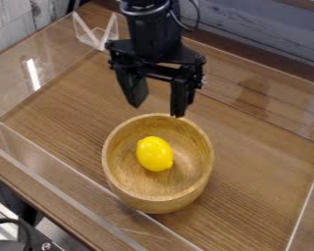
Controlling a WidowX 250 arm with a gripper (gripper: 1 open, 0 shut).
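A wooden bowl (186,181) sits on the wooden table in the lower middle of the camera view, with a yellow egg-shaped object (154,153) lying inside it. My black gripper (159,99) hangs above and behind the bowl, open, its two fingers spread apart with nothing visible between them. The body of the arm rises to the top of the view and hides part of the table behind it.
The wooden table (251,206) is bare to the right and left of the bowl. A clear wire-like or plastic item (97,29) stands at the back left, near the table's edge. A cable lies at the lower left.
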